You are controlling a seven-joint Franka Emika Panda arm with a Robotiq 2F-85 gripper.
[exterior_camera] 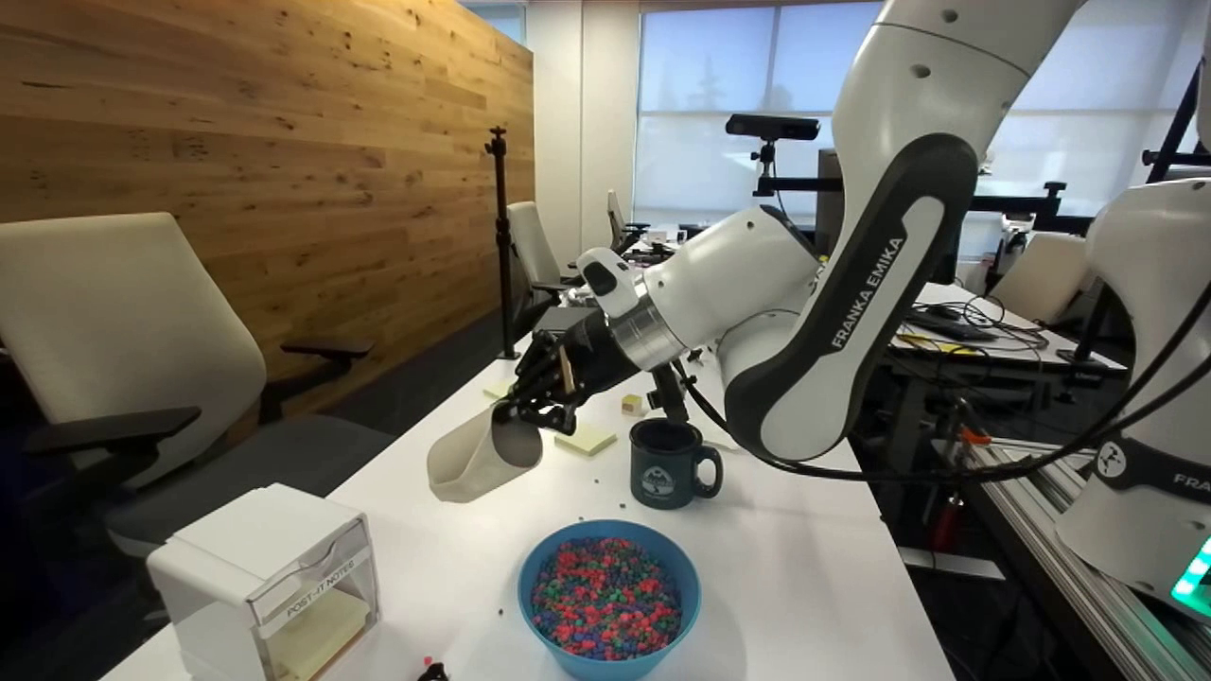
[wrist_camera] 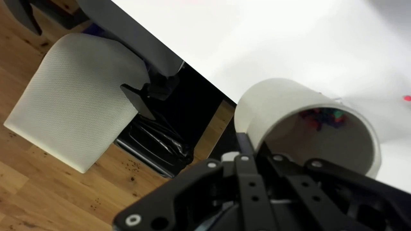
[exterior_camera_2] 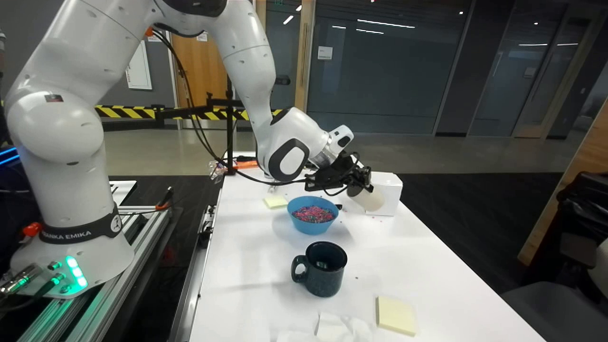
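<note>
My gripper (exterior_camera: 519, 410) is shut on the wall of a beige cup (exterior_camera: 457, 460), holding it tilted above the table to the left of the blue bowl. In the wrist view the fingers (wrist_camera: 246, 154) press at the rim of the cup (wrist_camera: 277, 92). Its open mouth faces the camera, and some red, green and dark beads (wrist_camera: 325, 116) show inside. The blue bowl (exterior_camera: 693, 590) holds many small coloured beads (exterior_camera: 607, 596). In exterior view 2 the cup (exterior_camera_2: 370, 199) hangs in front of the white box.
A dark mug (exterior_camera: 658, 471) stands behind the bowl. The white Post-it box (exterior_camera: 244, 545) is at the front left of the table. Yellow note pads (exterior_camera: 586, 438) and a few stray beads lie about. Chairs (exterior_camera: 125, 295) line the table's left side.
</note>
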